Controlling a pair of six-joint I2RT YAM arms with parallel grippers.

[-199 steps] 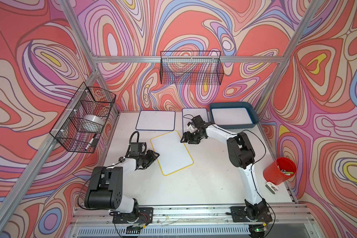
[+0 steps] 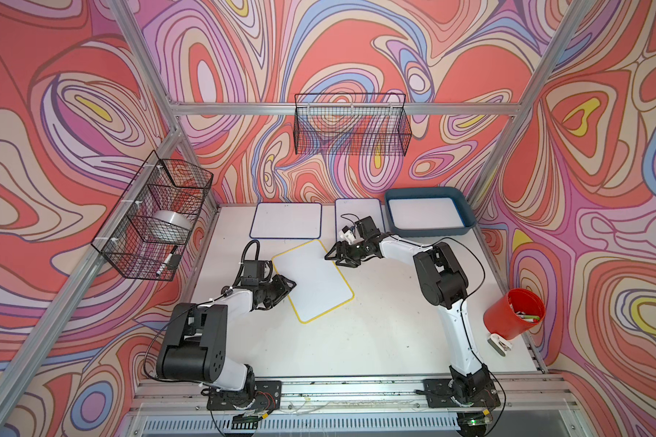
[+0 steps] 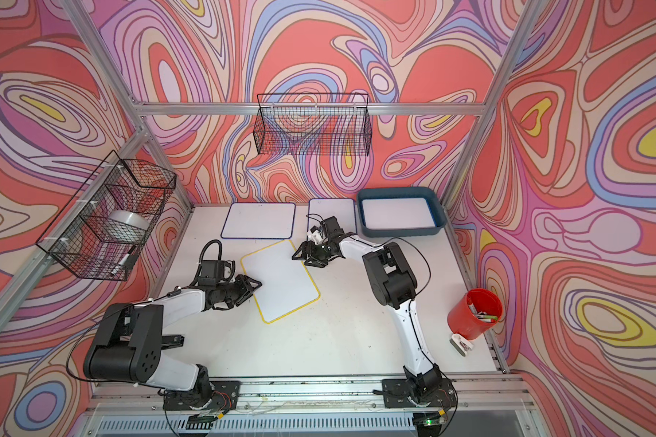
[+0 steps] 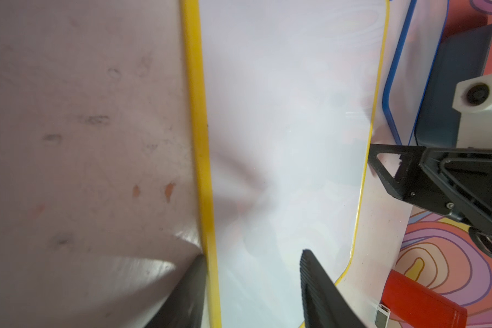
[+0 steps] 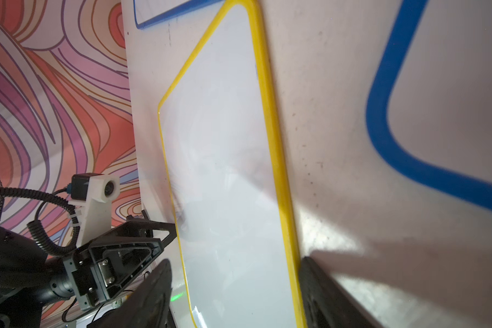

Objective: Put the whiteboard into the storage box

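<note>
A yellow-edged whiteboard (image 2: 315,282) lies at an angle in the middle of the table. At its left edge is my left gripper, partly open, one finger (image 4: 188,295) beyond the yellow rim and the other over the white face. On the opposite edge my right gripper stands open, its fingers on either side of the yellow rim. Neither is closed on the board. The teal storage box (image 2: 430,232) sits at the back right corner with a white panel (image 2: 425,212) inside.
Two blue-edged whiteboards lie along the back: one on the left (image 2: 286,220), one in the middle (image 2: 358,209), partly behind my right arm. A red bucket (image 2: 504,319) and an eraser (image 2: 496,344) stand at the right. The front of the table is clear.
The board has shifted slightly left and turned a little. My right gripper has moved left with the board's edge; the left one has moved slightly right.
</note>
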